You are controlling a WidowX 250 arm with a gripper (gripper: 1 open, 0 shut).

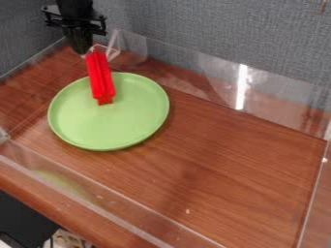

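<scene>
A red elongated object (101, 79), like a brush or bundle with pale wire-like parts at its top, lies with its lower end on a green plate (108, 120) and its upper end past the plate's back rim. My dark gripper (81, 48) is at the top left, just above that upper end, close to the pale parts. Its fingers are small and dark, and whether it touches them cannot be told.
The wooden surface (233, 174) is bordered by clear low walls (258, 97), with grey padded walls behind. The right half of the surface is clear.
</scene>
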